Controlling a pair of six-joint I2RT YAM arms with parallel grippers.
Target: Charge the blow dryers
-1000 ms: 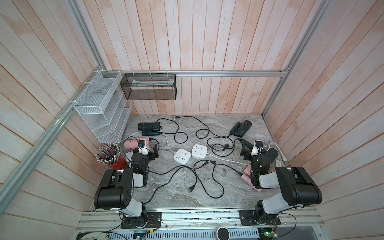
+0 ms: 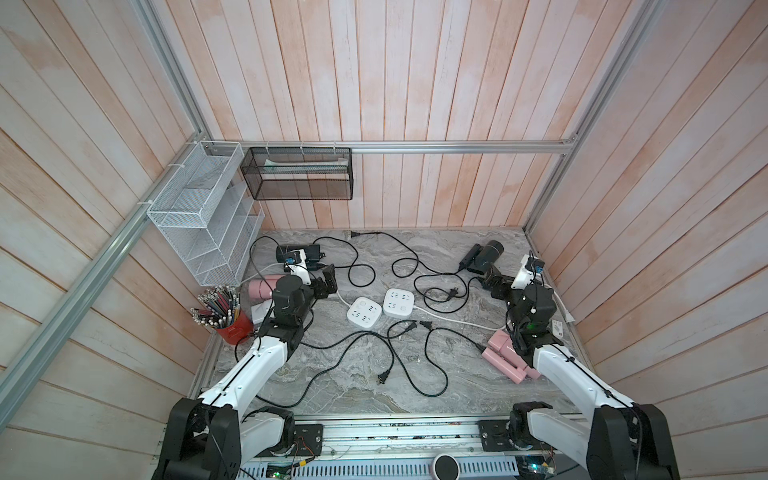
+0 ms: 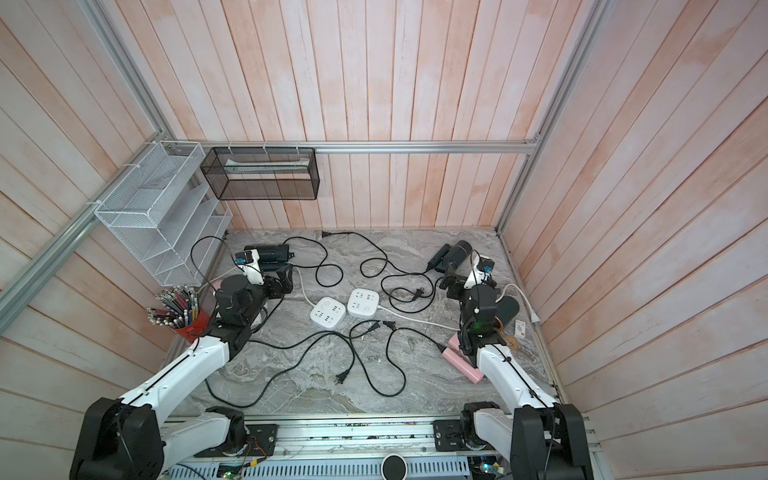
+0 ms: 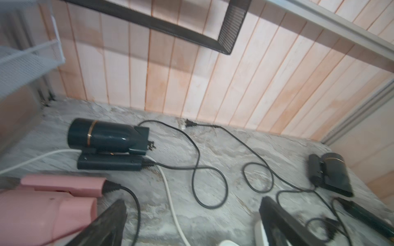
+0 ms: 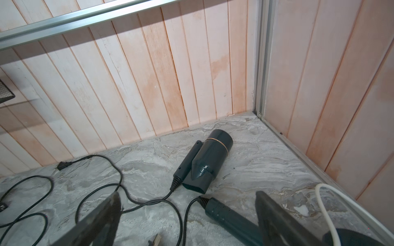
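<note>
My left gripper is open and empty above the left of the table. In the left wrist view, a dark green blow dryer and a pink one lie beyond and beside it. My right gripper, also open and empty, faces a dark green dryer in the back right corner; another dark handle lies nearer. Another pink dryer is partly covered by the right arm. Two white power strips sit mid-table. Loose black plugs lie in front of them.
Black cords loop across the front and back of the table. A red cup of pens and a white mesh rack stand at the left. A black wire basket hangs on the back wall.
Both arms have reached forward over the table, away from the front edge. The left gripper now partly covers the left green dryer in the top left view. Dryers, strips and plugs look unmoved.
</note>
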